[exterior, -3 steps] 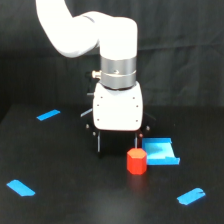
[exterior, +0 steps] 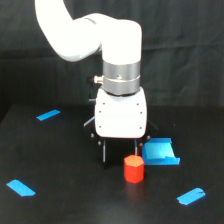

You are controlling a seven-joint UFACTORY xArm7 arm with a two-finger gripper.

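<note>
A red hexagonal block (exterior: 133, 170) stands on the dark table, in front of the lower right of the white gripper body. My gripper (exterior: 119, 153) points down, its two thin dark fingers spread apart, and no object shows between them. The right finger comes down just behind or against the top of the block; whether they touch I cannot tell. Its tip is hidden behind the block.
A blue open box (exterior: 160, 151) lies close to the right of the gripper. Blue tape strips mark the table at the back left (exterior: 48, 115), front left (exterior: 20, 188) and front right (exterior: 191, 197). The front middle is clear.
The gripper has come down and forward a little, and its fingers look slightly closer together. The red block has shifted toward the camera and slightly left.
</note>
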